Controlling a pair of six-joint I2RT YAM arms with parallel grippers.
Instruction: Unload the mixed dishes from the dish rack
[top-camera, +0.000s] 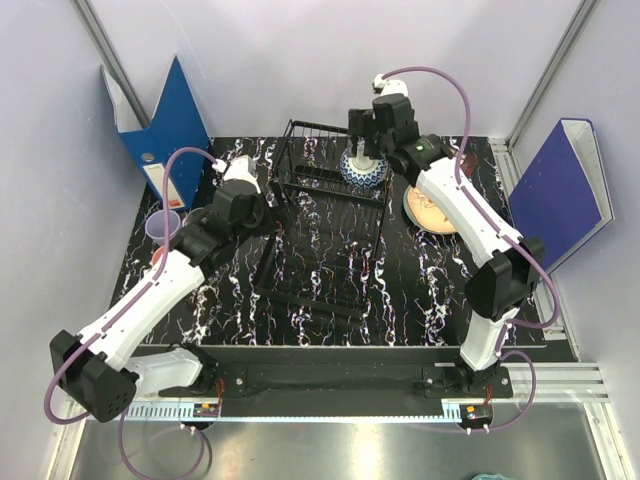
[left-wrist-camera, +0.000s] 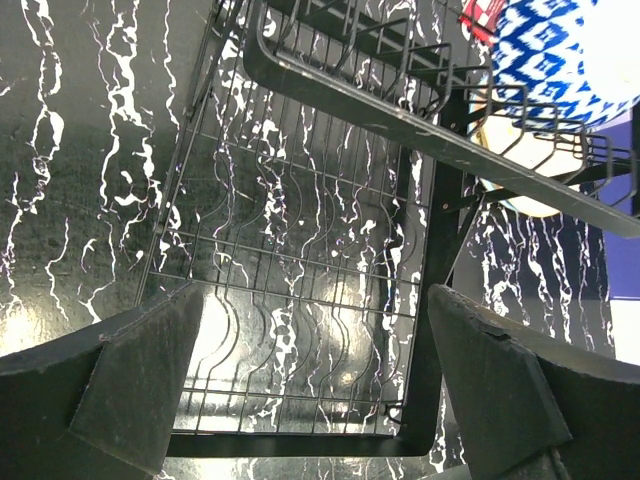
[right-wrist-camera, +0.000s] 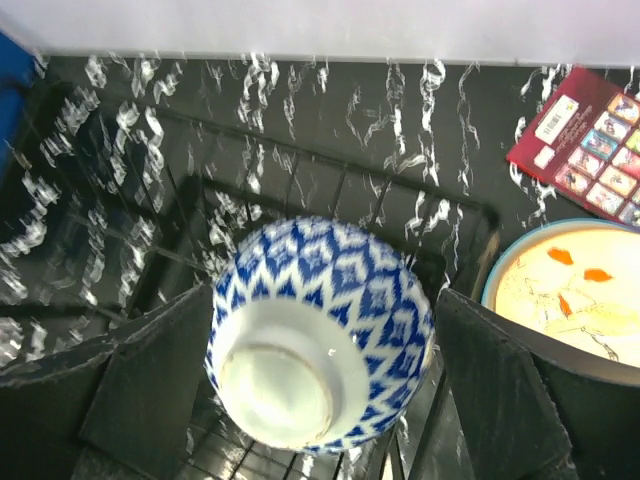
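Note:
A bowl with a blue-and-white pattern rests upside down in the back right of the black dish rack. My right gripper is open above it, its fingers to either side of the bowl in the right wrist view; whether they touch it I cannot tell. From above, the right gripper partly covers the bowl. Over the left part of the rack, my left gripper stands open with only bare rack wires beneath. The rest of the rack looks empty.
A cream plate lies right of the rack, with a red patterned card behind it. At the left, a lilac cup stands near a blue binder. Another binder leans at the right wall.

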